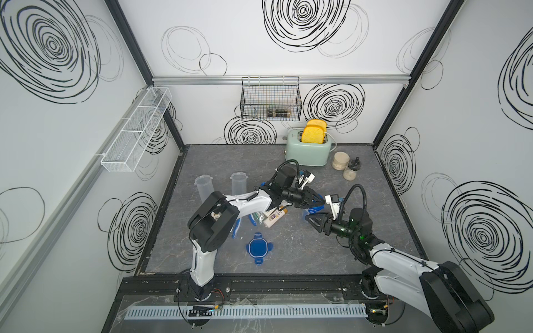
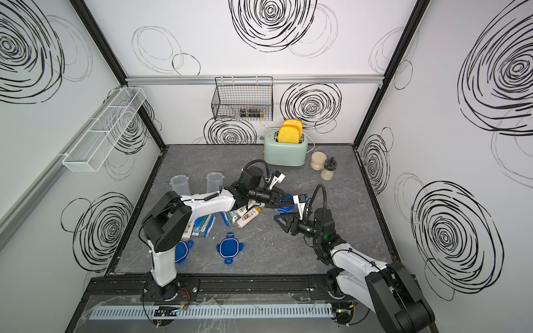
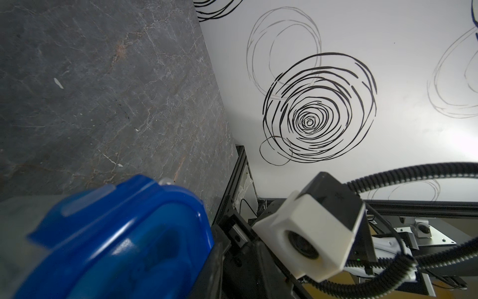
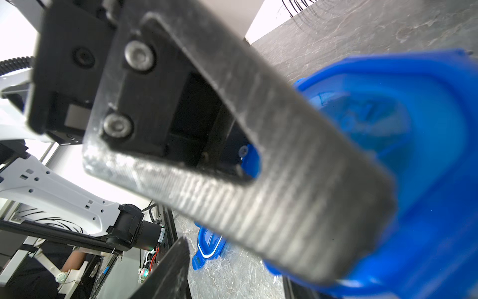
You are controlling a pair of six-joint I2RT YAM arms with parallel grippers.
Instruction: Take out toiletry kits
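Note:
A blue-lidded clear container (image 3: 124, 249) is held up at the middle right of the counter between my two grippers. My left gripper (image 1: 311, 198) is at its top; whether its fingers grip it is hard to tell. My right gripper (image 1: 313, 221) is low at its near side, shut on the container, whose blue lid (image 4: 433, 129) fills much of the right wrist view. Toiletry items (image 2: 247, 216) and blue toothbrush-like pieces (image 2: 208, 224) lie under and beside my left arm, partly hidden.
Two clear cups (image 1: 203, 186) stand at the left. Blue lids (image 2: 229, 247) lie near the front. A toaster (image 1: 299, 152) with yellow slices and two jars (image 1: 339, 161) stand at the back right. The right side of the counter is fairly clear.

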